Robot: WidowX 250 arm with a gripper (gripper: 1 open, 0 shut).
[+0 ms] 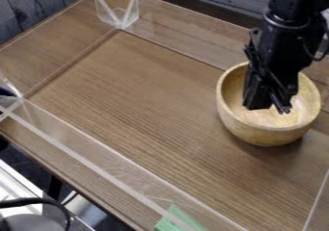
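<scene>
The black gripper (pixel 270 95) hangs from the upper right, its fingers reaching down inside a light wooden bowl (pixel 244 130) on the right part of the table. The fingers look shut, and nothing shows between them, though the dark tips are hard to make out against each other. The bowl stands upright, its far side partly hidden by the arm.
The wooden table (pixel 122 100) is bare to the left of the bowl, with clear plastic edging along its sides. A piece of green tape (pixel 175 220) lies at the front edge. Black cables show at the lower left, and a grey wall stands behind.
</scene>
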